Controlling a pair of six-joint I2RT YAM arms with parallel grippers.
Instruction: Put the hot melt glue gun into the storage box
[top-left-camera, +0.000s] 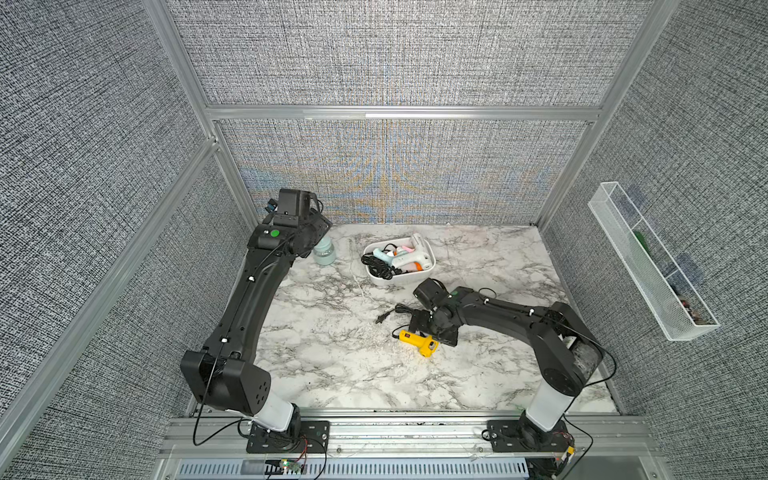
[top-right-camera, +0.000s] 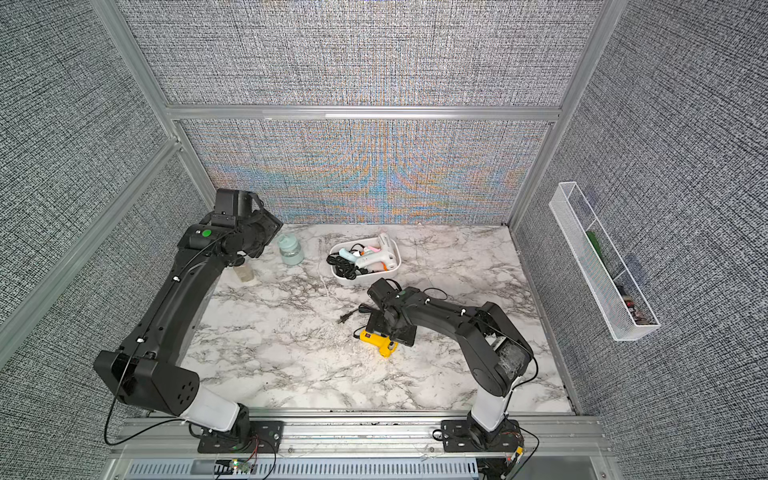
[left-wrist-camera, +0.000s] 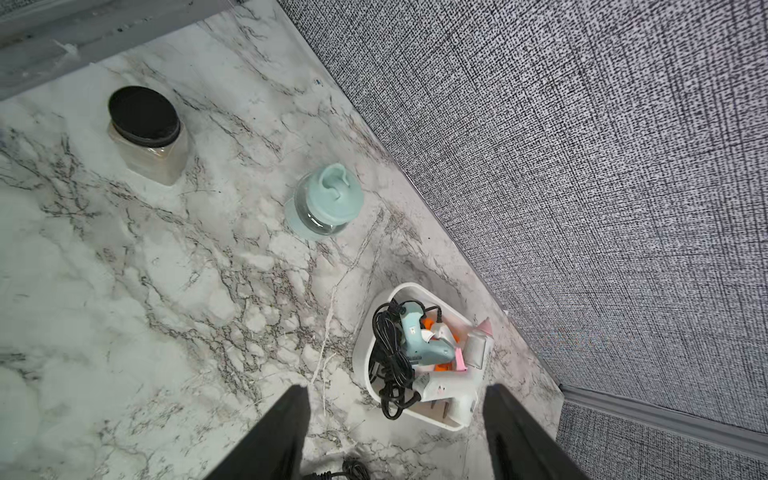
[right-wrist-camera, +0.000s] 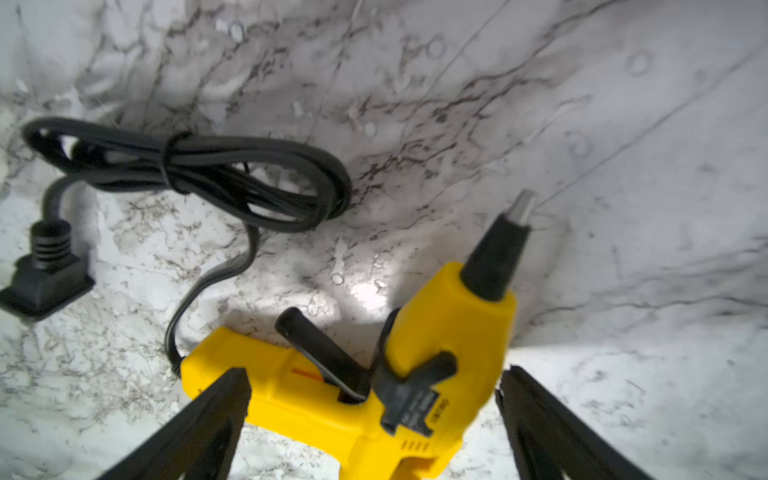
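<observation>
The yellow hot melt glue gun (right-wrist-camera: 320, 400) lies on the marble table, its black nozzle pointing up and right in the right wrist view. Its black cord is bundled beside it, ending in a plug. My right gripper is open above the gun, one finger to each side of it and nothing gripped; part of the gun is hidden under the arm from above. The white storage box (top-left-camera: 434, 260) stands at the back middle, holding other tools and cables. My left gripper hangs open and empty at the back left, the box showing beyond its fingers.
A pale teal-lidded jar (left-wrist-camera: 324, 200) stands left of the box, and a black-lidded jar (left-wrist-camera: 148, 132) farther left. A white mesh basket (top-left-camera: 652, 268) hangs on the right wall. The table's front left is clear.
</observation>
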